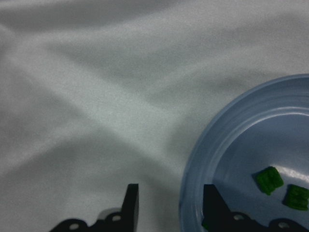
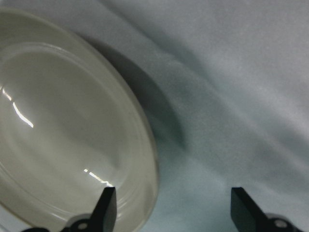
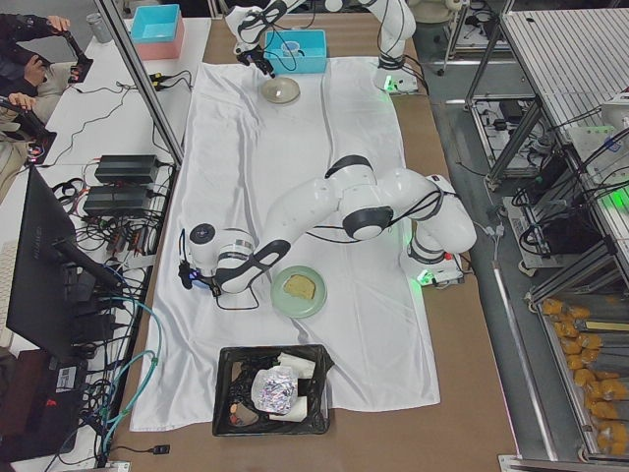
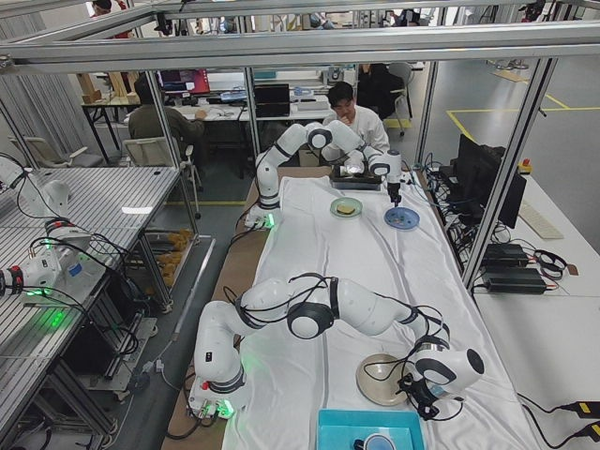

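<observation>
A blue plate [image 4: 401, 217] with small green pieces [image 1: 269, 180] lies on the white cloth. My left gripper is open at its rim [image 1: 193, 164], with nothing seen held. A beige plate [image 4: 379, 371] lies beside the blue bin at the other end; my right gripper is open over its edge, nothing between the fingers. A green plate [image 3: 283, 303] holds a yellow slice [image 3: 300, 287].
A blue bin [image 4: 337, 427] with a cup stands by the beige plate. A black lined tray [image 3: 223, 388] with wrapped items is at the other end. The middle cloth is clear.
</observation>
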